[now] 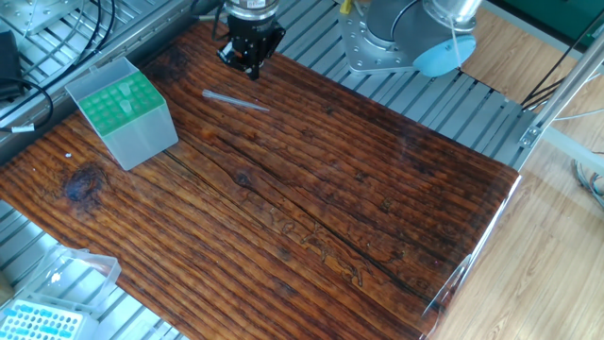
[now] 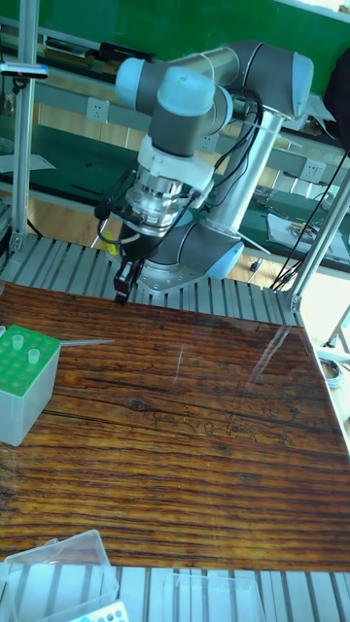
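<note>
A clear, slim pipette tip (image 1: 234, 100) lies flat on the dark wooden board, its wide end toward the box; the other view shows this tip (image 2: 87, 342) right of the box. The translucent box (image 1: 142, 137) with a green perforated top (image 1: 121, 102) stands at the board's left, two tips upright in its holes. Above the board's back edge, behind the lying tip and apart from it, hangs my black gripper (image 1: 252, 72). In the other exterior view the gripper (image 2: 122, 293) points downward. Its fingers are small and dark, so their opening is unclear.
A clear lidded case (image 1: 71, 279) with a white-and-blue rack (image 1: 40, 322) sits off the board at the lower left. The wooden board (image 1: 311, 208) is bare across its middle and right. The arm's base plate (image 1: 377, 52) is behind it.
</note>
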